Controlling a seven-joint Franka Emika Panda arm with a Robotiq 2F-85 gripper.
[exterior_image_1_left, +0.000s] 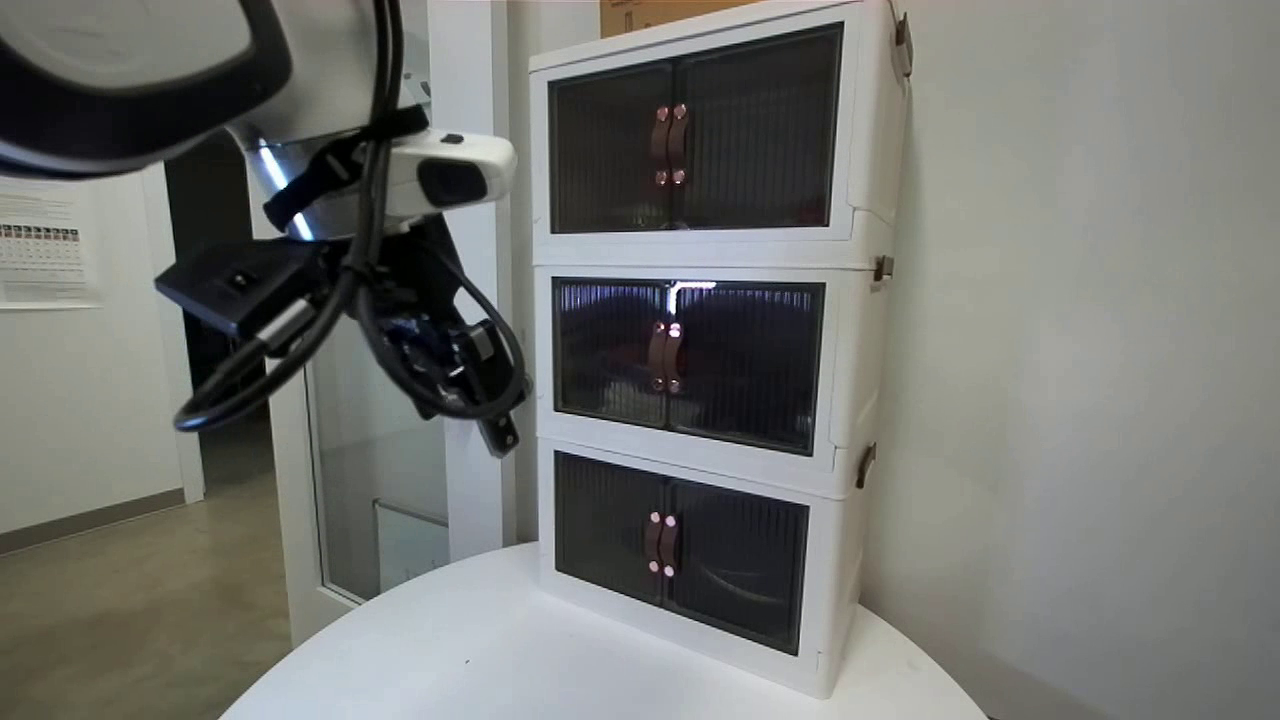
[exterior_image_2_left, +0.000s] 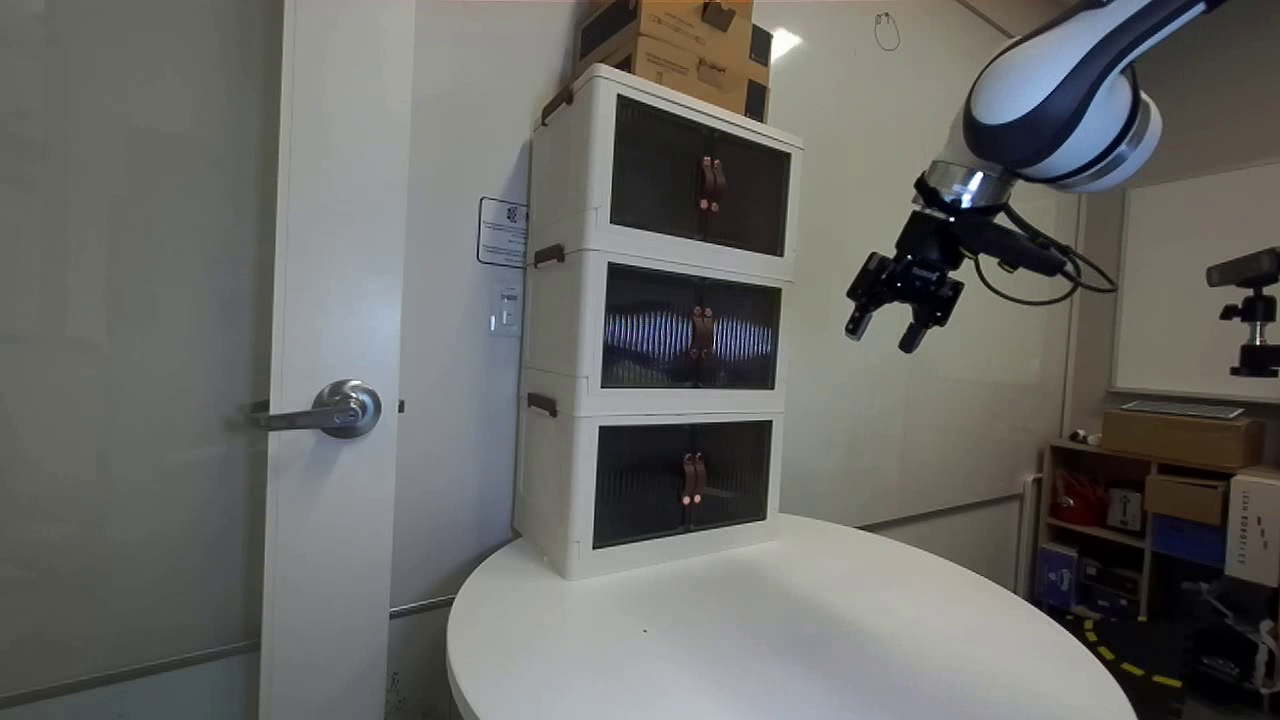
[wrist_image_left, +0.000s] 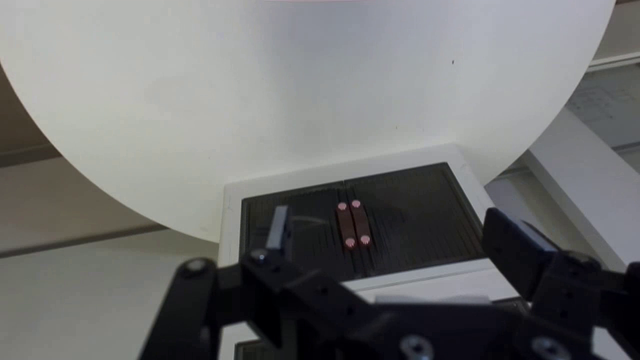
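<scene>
A white cabinet of three stacked units stands on the round white table, each unit having a pair of dark ribbed doors. The top doors, middle doors and bottom doors all look closed. Paired brown strap handles sit at each centre seam; the wrist view shows the bottom handles between my fingers in the image, well beyond them. My gripper hangs in the air in front of the cabinet, clear of it. It is open, its fingertips wide apart with nothing between them.
Cardboard boxes rest on top of the cabinet. A door with a lever handle stands beside it, and a wall rises close on the other side. The tabletop in front of the cabinet is bare.
</scene>
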